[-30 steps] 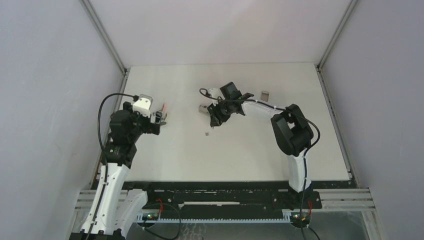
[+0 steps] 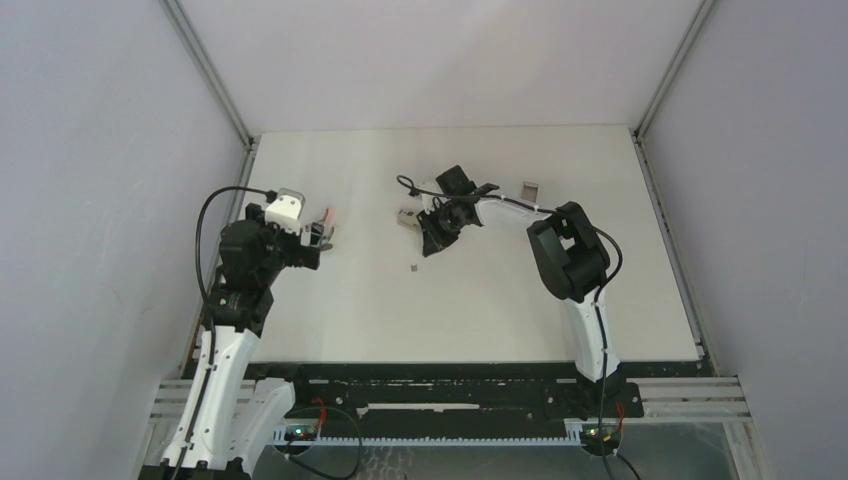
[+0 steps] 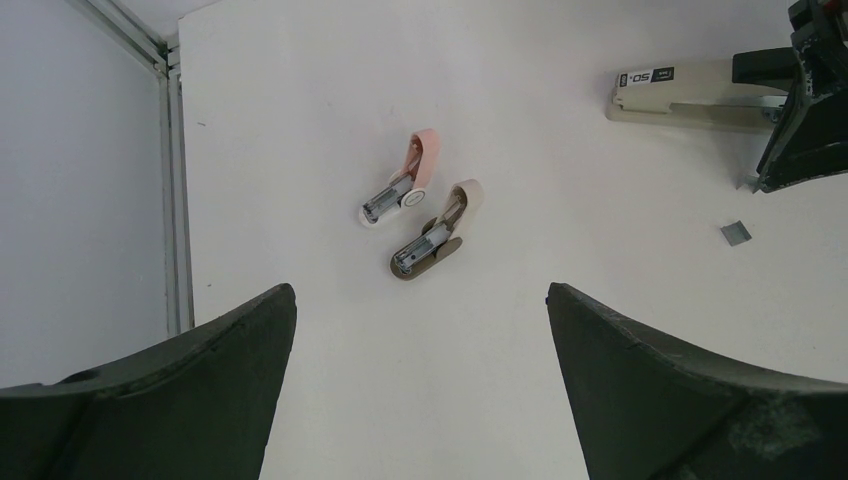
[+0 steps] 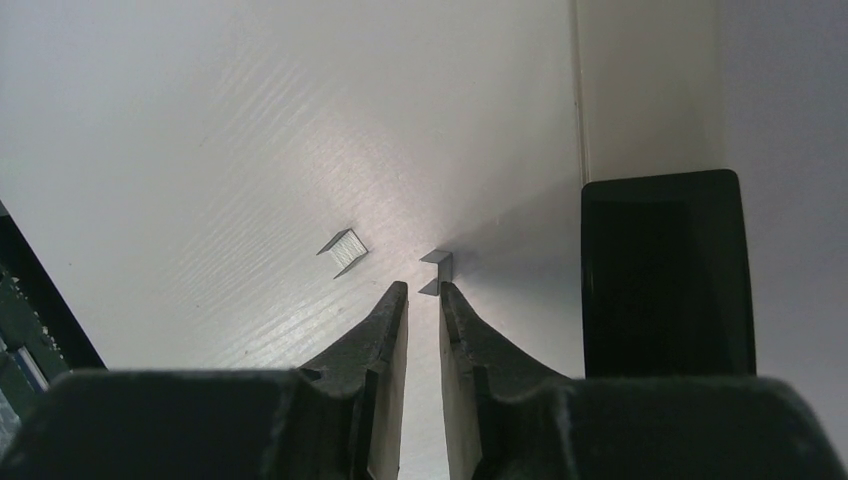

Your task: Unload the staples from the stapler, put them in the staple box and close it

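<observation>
A beige stapler lies near the table's middle, partly under my right gripper (image 2: 428,246); in the right wrist view its beige body (image 4: 650,90) runs along the right, with a black part below. My right gripper points at a small staple piece (image 4: 440,262) just beyond its fingertips; its fingers are nearly closed, and whether they grip that piece is unclear. A second small staple block (image 4: 344,250) lies loose to the left, also seen as a grey bit (image 3: 736,232). My left gripper hovers open at the table's left.
Two small open staplers, one pink (image 3: 420,155), one cream and brown (image 3: 420,250), lie under my left gripper. A small box (image 2: 530,188) lies behind the right arm. The front of the table (image 2: 460,320) is clear.
The right arm's elbow has swung a little leftward, and its gripper has shifted slightly over the same area. The left arm has not moved.
</observation>
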